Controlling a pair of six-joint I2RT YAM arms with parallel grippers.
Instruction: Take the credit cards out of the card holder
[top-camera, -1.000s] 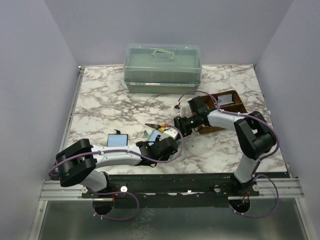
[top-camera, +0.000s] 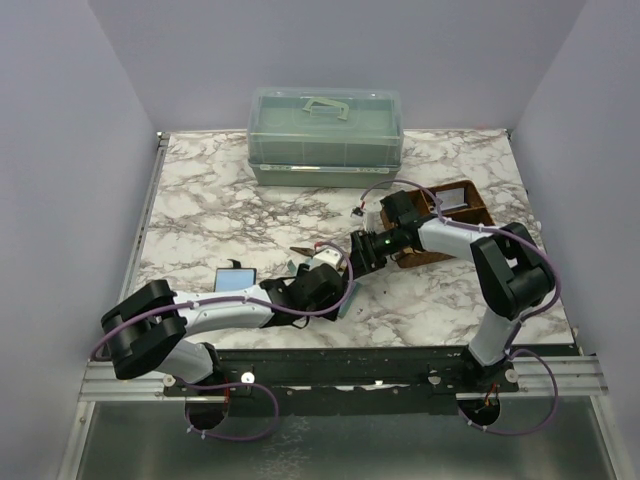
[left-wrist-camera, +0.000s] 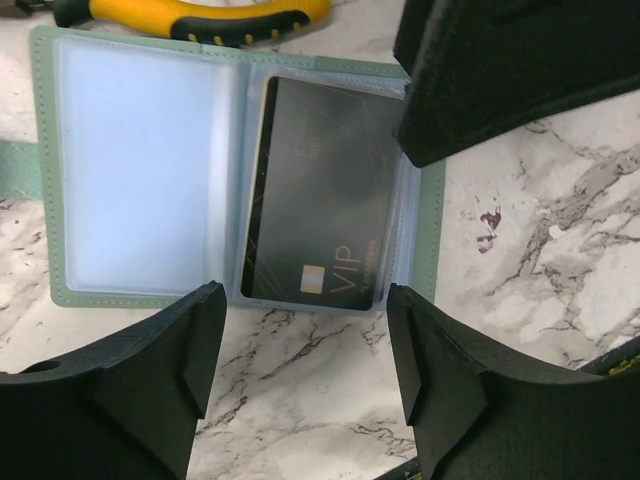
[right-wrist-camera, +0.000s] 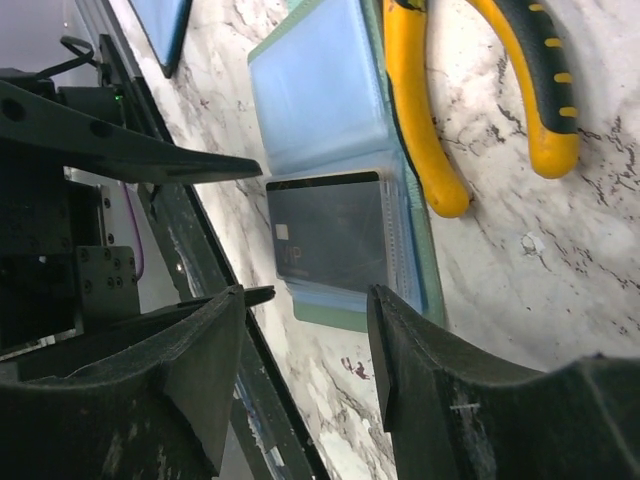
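Observation:
An open, pale green card holder (left-wrist-camera: 140, 170) lies on the marble surface. Its right pocket holds a black VIP card, also visible in the right wrist view (right-wrist-camera: 330, 225); the left pocket shows pale blue lining. My left gripper is open at the holder's near edge, just below the card. My right gripper is open beside the card side of the holder; its dark body reaches over the upper right in the left wrist view. In the top view both grippers crowd over the holder and mostly hide it.
Yellow-handled pliers (right-wrist-camera: 420, 130) lie along the holder's far edge. A brown divided box (top-camera: 460, 215) is at the right, a lidded green case (top-camera: 325, 140) at the back, and a flat framed panel (top-camera: 235, 280) at the left.
My left gripper has shifted slightly left, uncovering more of the holder in the top view. My right gripper has moved only slightly.

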